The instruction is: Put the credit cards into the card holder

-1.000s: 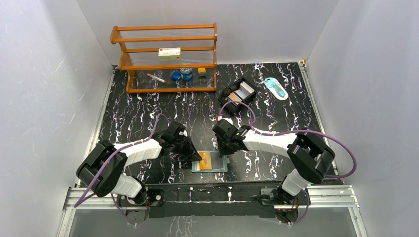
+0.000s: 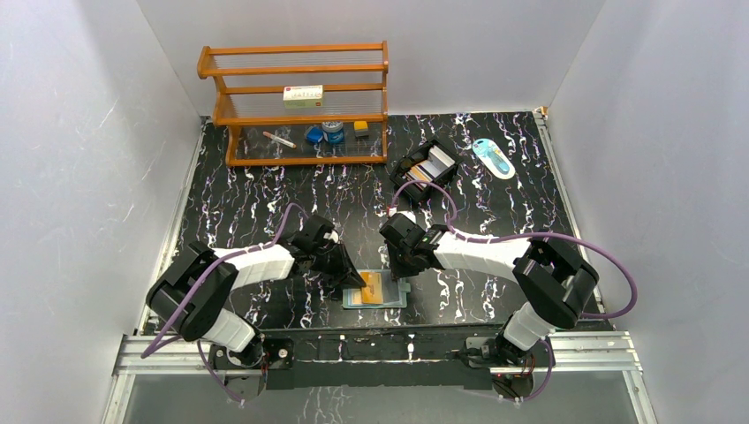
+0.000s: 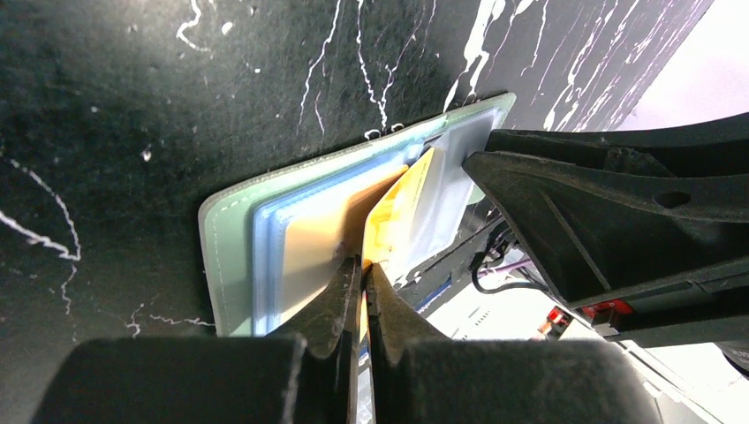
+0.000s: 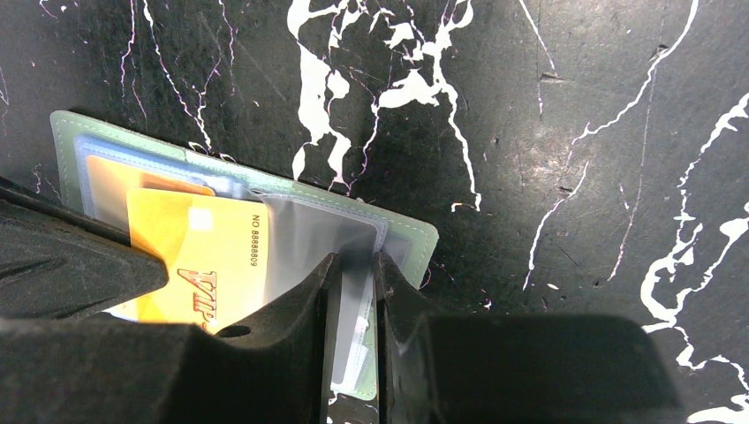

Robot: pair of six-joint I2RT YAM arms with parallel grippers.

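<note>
The pale green card holder (image 2: 351, 300) lies open at the front of the table, with clear plastic pockets. A yellow card (image 4: 221, 256) is partly over the left pocket, its right edge at the mouth of the grey clear pocket (image 4: 309, 234). My left gripper is shut on the card's left edge; in the left wrist view the card (image 3: 397, 212) stands tilted up from the holder. At the holder's right side, my right gripper is shut on the pocket's clear plastic edge. The fingers hide the card's lower part.
A black box (image 2: 444, 151) with several cards stands at the back, beside a blister pack (image 2: 494, 159). A wooden rack (image 2: 305, 161) takes up the back left. Bare table surrounds the holder, and both arms meet closely above it.
My left gripper has moved slightly right with the yellow card, which now lies a little nearer the right pocket. The right arm and holder look unmoved.
</note>
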